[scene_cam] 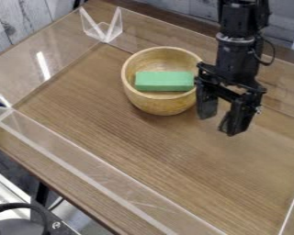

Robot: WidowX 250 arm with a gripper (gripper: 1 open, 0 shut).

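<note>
My black gripper [230,114] hangs low over the wooden table, just right of a round tan bowl [150,102]. Its two finger parts stand apart, one at the left and one at the right, with no object visible between them. A green block [164,82] rests in the bowl, toward its right side.
A clear plastic container [103,26] sits at the back left. The front and left of the table [137,174] are bare. A black object [17,223] shows at the bottom left corner.
</note>
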